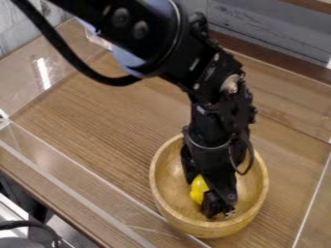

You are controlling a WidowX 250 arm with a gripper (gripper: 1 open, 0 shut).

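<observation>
The black robot arm reaches down from the top into a tan wooden bowl (172,199) at the lower middle. Inside the bowl is a yellow object (199,190), partly covered by the gripper (207,194). The fingers are around or on the yellow object, but their dark shapes overlap, so I cannot tell whether they are shut on it.
The wooden table (104,126) is clear to the left and right of the bowl. A raised wooden edge runs along the back at upper right. Black cables show at the upper left and lower left.
</observation>
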